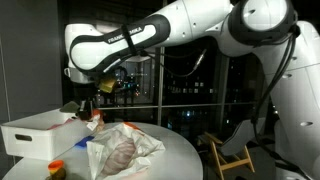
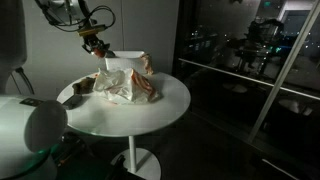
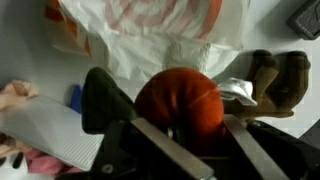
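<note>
A soft red-orange and green item (image 3: pixel 185 100) fills the middle of the wrist view, right at my fingertips. My gripper is shut on it; the exact part pinched is hidden behind the item. In exterior view 1 the gripper (image 1: pixel 82 108) hangs above the table beside the white box (image 1: pixel 32 138), with the orange part of the item (image 1: pixel 97 118) showing below it. Exterior view 2 has the gripper (image 2: pixel 96 48) raised at the box's left. The grey-white box wall (image 3: pixel 62 130) appears at lower left in the wrist view, with pinkish things inside.
A crumpled white bag (image 1: pixel 128 152) lies on the round white table (image 2: pixel 165 112) in front of the box. Near it are a brown soft thing (image 3: pixel 280 88) and a dark block (image 3: pixel 306 18). The table's right side is clear.
</note>
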